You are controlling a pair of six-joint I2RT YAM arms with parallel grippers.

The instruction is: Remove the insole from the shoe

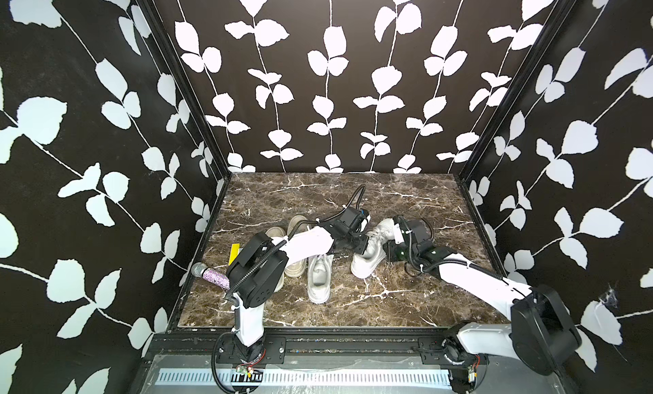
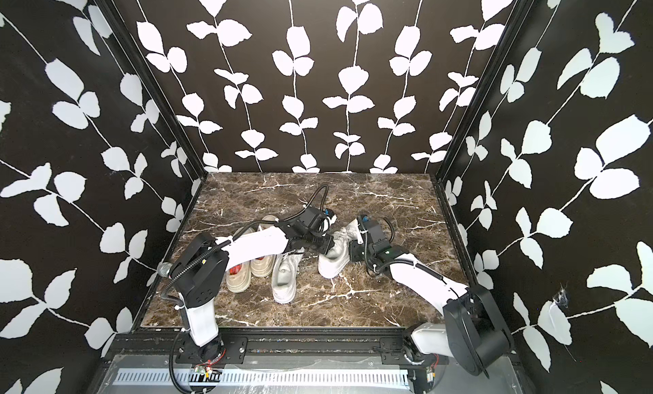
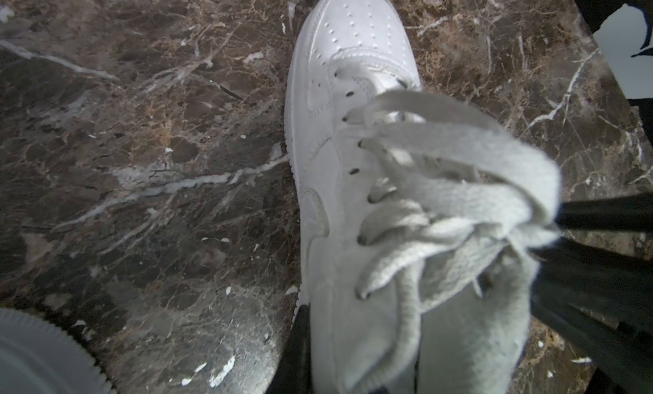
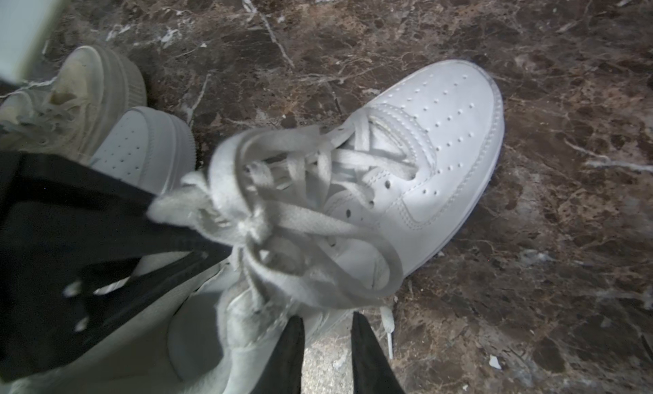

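Observation:
A white laced sneaker (image 1: 367,260) (image 4: 449,142) lies angled near the middle of the marble surface, its toe toward the back. My left gripper (image 1: 362,243) is at its collar and laces (image 3: 462,210), shut on the shoe; exactly which part is between the fingers is hard to tell. My right gripper is on the shoe's right side near the collar, its two fingertips apart with a gap between them, open. The insole itself is not clearly seen; the shoe's inside is mostly hidden.
A second white shoe (image 1: 319,285) stands just left, with beige shoes (image 2: 238,278) beyond it. A yellow object (image 1: 234,252) and a glittery cylinder (image 1: 215,277) lie at the far left. The table's back and front right are clear.

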